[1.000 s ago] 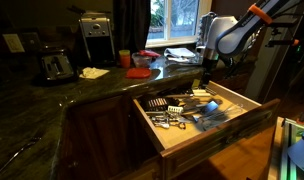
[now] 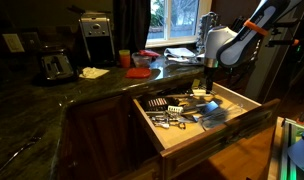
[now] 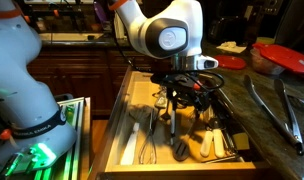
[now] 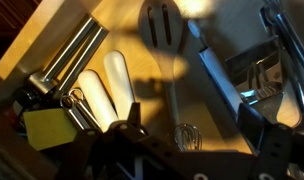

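Note:
An open drawer (image 2: 182,148) holds several kitchen utensils, and my gripper hangs over it with its fingers apart. Nothing shows between the fingers. In the wrist view, a slotted utensil (image 4: 160,28) runs down the middle, above a small wire whisk head (image 4: 188,137). A blue-handled tool (image 4: 220,78) slants towards the right finger (image 4: 250,122). Two pale handles (image 4: 119,80) lie at the left, near a yellow object (image 4: 49,128). Exterior view 2 shows the arm above the drawer, its dark fingers hard to make out against the utensils.
Metal tongs (image 3: 292,128) and a red lid (image 3: 282,55) rest on the dark counter (image 3: 254,112) beside the drawer. A red container (image 2: 139,72), an orange cup (image 2: 125,58) and a toaster (image 2: 55,65) stand farther along the counter. The drawer walls rise around the utensils.
The arm has moved lower over the drawer in exterior view 1. The utensils there show no clear movement.

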